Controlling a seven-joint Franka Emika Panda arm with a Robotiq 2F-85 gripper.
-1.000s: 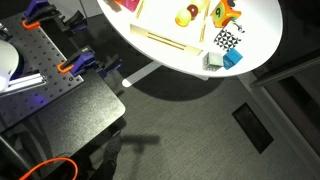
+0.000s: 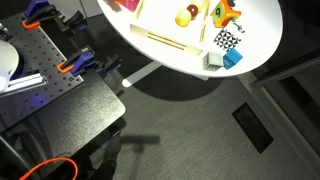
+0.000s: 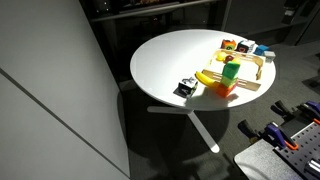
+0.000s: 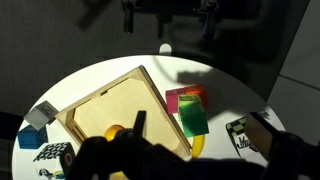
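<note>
In the wrist view my gripper stands open above the white table, its two dark fingers well apart with nothing held. Below it, a green block shows between the fingers, near a pink-red block and an orange one. Left of these lies a shallow wooden tray with an orange round piece inside. A yellow banana is partly hidden by the gripper; a black-and-white checkered block sits to the right. Neither exterior view shows the gripper.
A grey cube and a blue cube sit near the table's edge, beside a checkered piece and an orange toy. In exterior view 2 the left third of the white table is bare. A dark bench stands apart from it.
</note>
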